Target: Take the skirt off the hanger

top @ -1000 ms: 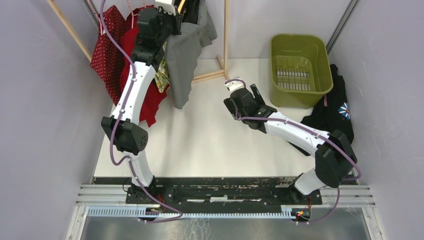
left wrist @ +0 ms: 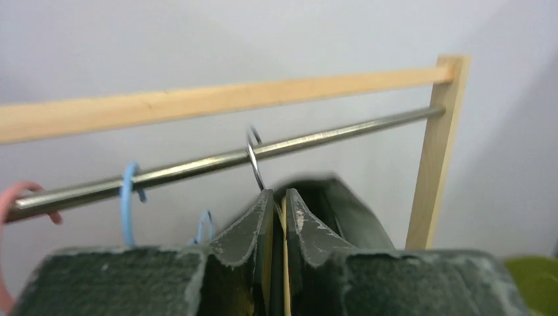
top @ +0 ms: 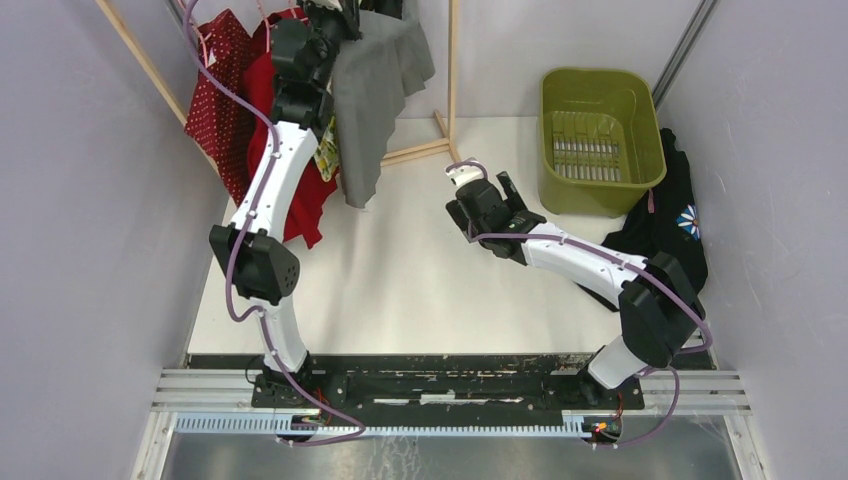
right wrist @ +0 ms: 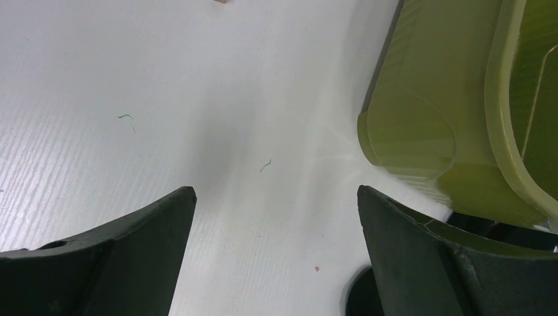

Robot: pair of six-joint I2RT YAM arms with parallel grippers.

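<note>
In the left wrist view my left gripper is up at the rail (left wrist: 349, 131), its fingertips close together just below a metal hanger hook (left wrist: 253, 158). A thin wooden piece shows at the fingertips; whether they grip it I cannot tell. Behind hangs dark grey fabric (left wrist: 349, 210). From above, grey cloth (top: 375, 90) hangs beside red garments (top: 300, 210); which is the skirt I cannot tell. My right gripper stands open over the bare table.
A green bin (top: 600, 180) stands at the back right, with black fabric (top: 660, 250) beside it. Wooden rack feet (top: 420, 150) rest at the back. The table's middle is clear.
The left arm's top end and the grey cloth have shifted slightly. The right arm has moved very slightly.
</note>
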